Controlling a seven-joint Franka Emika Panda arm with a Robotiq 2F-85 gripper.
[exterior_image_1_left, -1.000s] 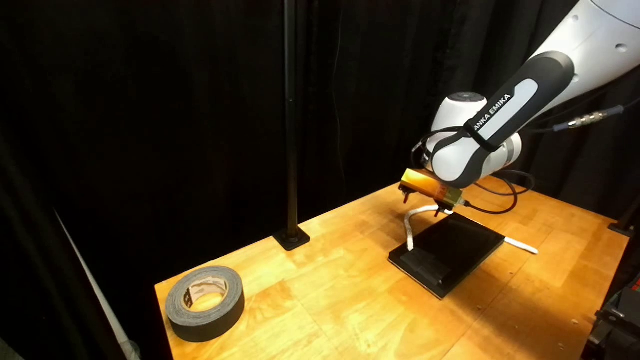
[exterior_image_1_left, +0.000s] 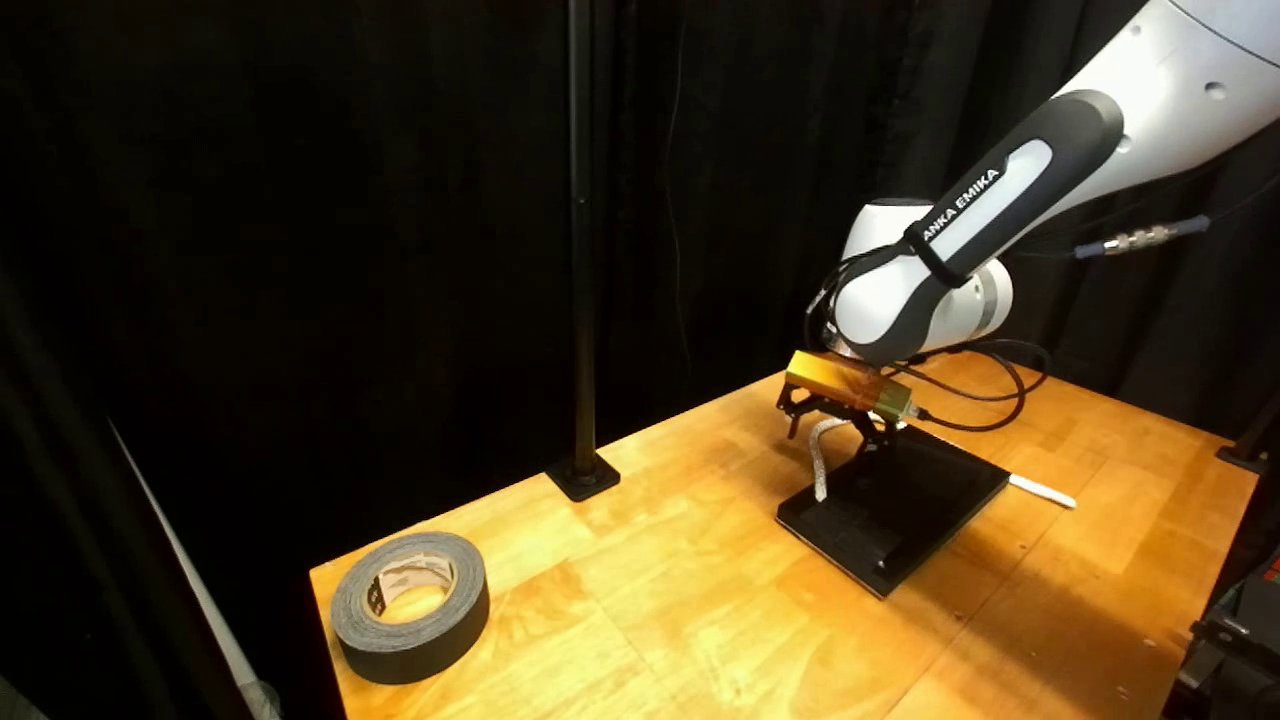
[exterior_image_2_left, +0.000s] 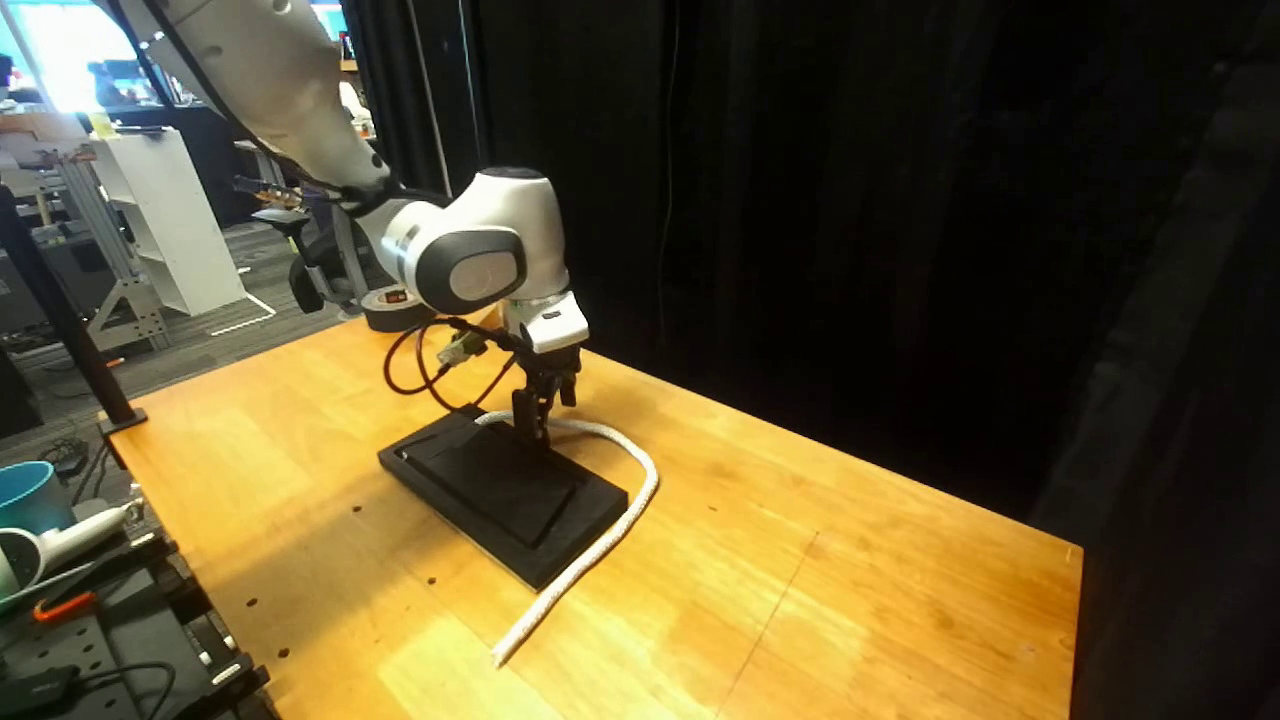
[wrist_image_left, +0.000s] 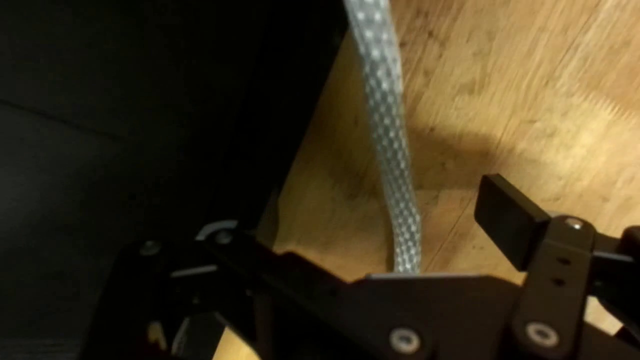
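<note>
A white braided rope (exterior_image_2_left: 645, 492) curves around one end of the black board (exterior_image_2_left: 486, 480). One of its ends lies across the board's edge; the other rests on the bare table. My gripper (exterior_image_1_left: 836, 434) is low over that end of the board, its fingers spread apart. Seen from the wrist, the rope (wrist_image_left: 390, 132) runs between the fingers, touching neither that I can make out. The right finger (wrist_image_left: 510, 222) is over bare wood, while the left one merges with the dark board (wrist_image_left: 150, 162). Nothing is gripped. The rope's near part is hidden behind the gripper body.
A roll of grey tape (exterior_image_1_left: 414, 654) lies at the table's far corner from the board. A black post (exterior_image_1_left: 583, 360) stands at the table edge. Cables (exterior_image_2_left: 414, 360) loop beside the wrist. Much of the wooden table (exterior_image_2_left: 840, 600) is clear.
The arm has come down and shifted left in exterior view 1, bringing my gripper lower, closer to the board and rope. The rope, board and tape look unmoved.
</note>
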